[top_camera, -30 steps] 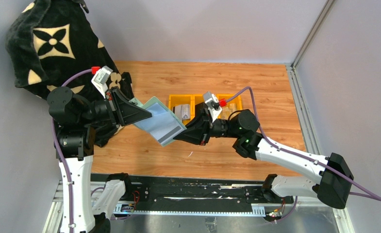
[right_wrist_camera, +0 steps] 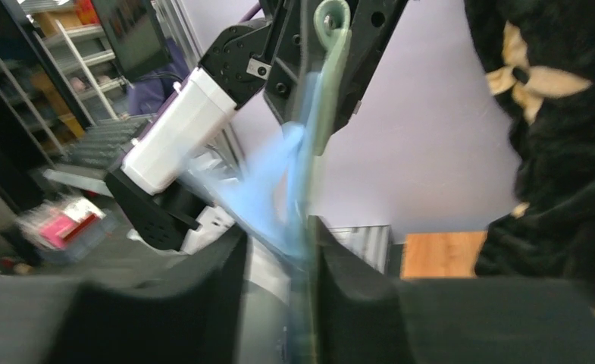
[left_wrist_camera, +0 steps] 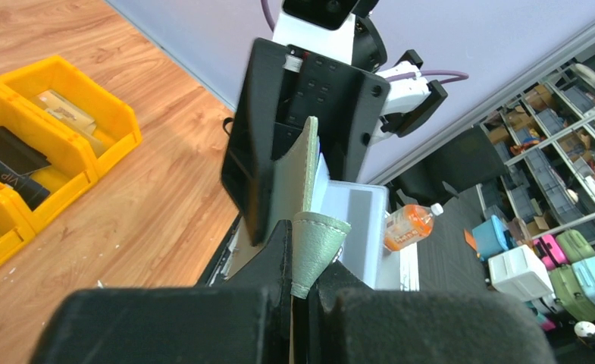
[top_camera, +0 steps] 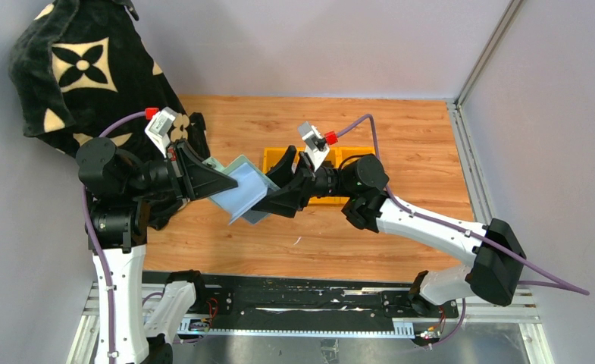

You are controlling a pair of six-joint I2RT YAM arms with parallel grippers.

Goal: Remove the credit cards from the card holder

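Observation:
The pale green card holder (top_camera: pixel 215 164) with its light blue inside hangs above the table, and my left gripper (top_camera: pixel 236 183) is shut on its left edge. In the left wrist view the green rim of the holder (left_wrist_camera: pixel 317 246) is pinched between the left fingertips. My right gripper (top_camera: pixel 270 189) stands part open at the holder's right end, one finger on either side of it. Blurred blue flaps of the holder (right_wrist_camera: pixel 267 189) reach between the right fingers in the right wrist view. I cannot make out a separate card there.
Below and behind the right gripper, a yellow divided bin (left_wrist_camera: pixel 82 114) sits on the wooden table (top_camera: pixel 400 243), with a pale item and a dark item in its compartments. A black patterned cloth (top_camera: pixel 89 68) drapes at the left. The front of the table is clear.
The right gripper has opened from around the holder's right edge and shifted left over it. The holder's right part now looks bent or folded. The left gripper has hardly moved.

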